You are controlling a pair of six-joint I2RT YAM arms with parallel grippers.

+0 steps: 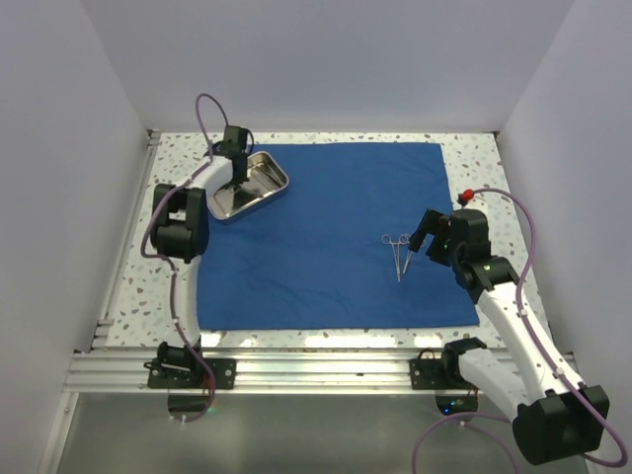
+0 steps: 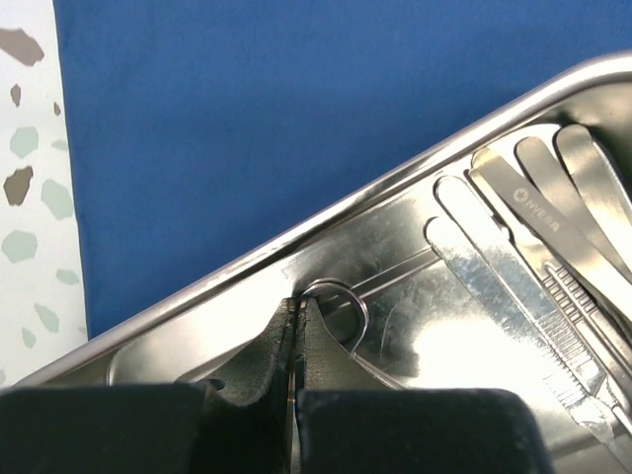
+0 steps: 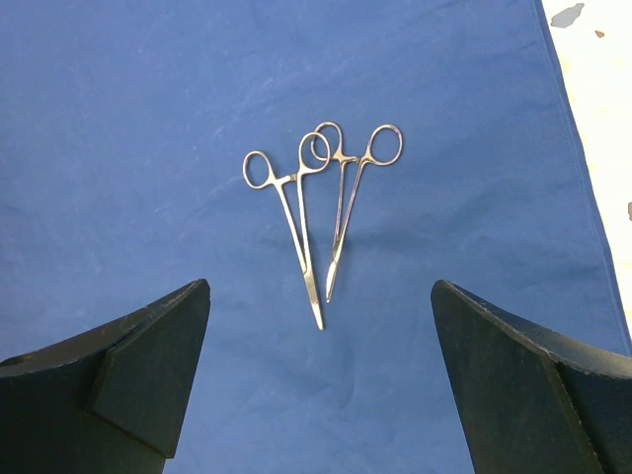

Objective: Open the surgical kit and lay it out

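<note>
At the back left, the metal tray (image 1: pixel 267 196) holds the instruments. In the left wrist view, several flat tweezers-like instruments (image 2: pixel 538 212) are bunched at the tray's right end, and a ring handle (image 2: pixel 363 314) of another instrument lies near its wall. My left gripper is shut inside the tray, tips touching that ring's edge; whether the thin ring is pinched cannot be told. Two ring-handled clamps (image 3: pixel 301 225) lie side by side on the blue cloth, handles overlapping. Over them my right gripper stands wide open, nothing between its fingers.
The blue cloth (image 1: pixel 316 237) covers most of the speckled table (image 1: pixel 133 296). Its middle is bare between the tray and the clamps. Grey walls stand at the back and on both sides.
</note>
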